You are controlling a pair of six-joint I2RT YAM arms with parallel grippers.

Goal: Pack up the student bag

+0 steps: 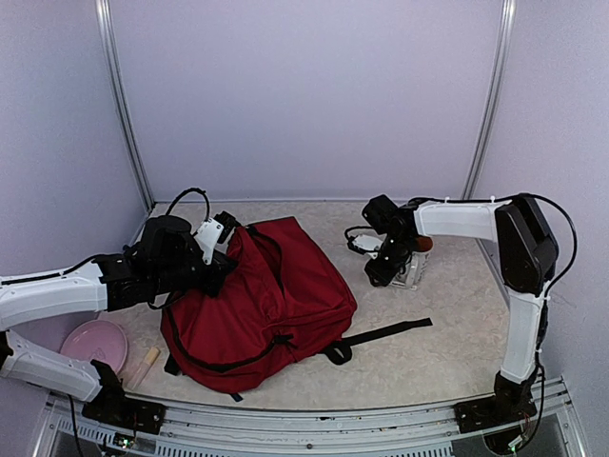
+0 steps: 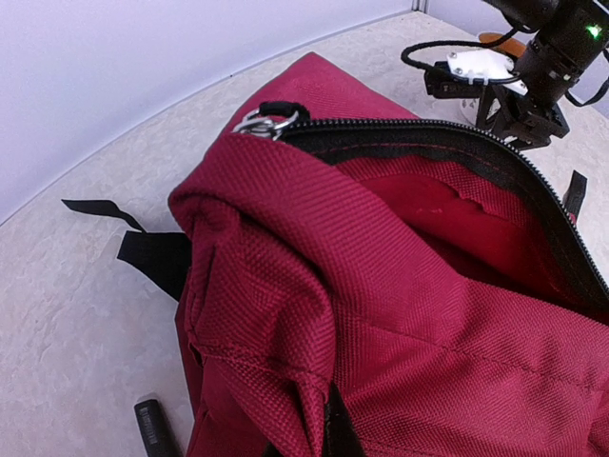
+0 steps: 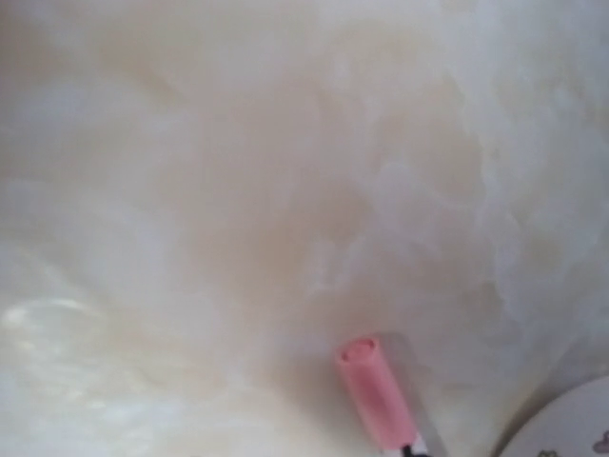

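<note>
The red bag (image 1: 276,305) lies across the left and middle of the table, its zipped opening (image 2: 447,200) gaping. My left gripper (image 1: 226,252) is shut on a fold of the bag's fabric near that opening; dark fingers (image 2: 339,428) show beside the fold in the left wrist view. My right gripper (image 1: 376,267) is low over the table right of the bag, its fingers apart. In the right wrist view a pink tube-shaped thing (image 3: 377,395) is at the lower edge, partly cut off; its own fingers hardly show there.
By the right gripper are a pale, see-through item (image 1: 413,278) and a reddish-brown round thing (image 1: 424,245). A patterned white disc (image 3: 571,428) fills a corner. Far left are a pink plate (image 1: 95,345) and a pale stick (image 1: 143,367). A black strap (image 1: 390,331) crosses the front.
</note>
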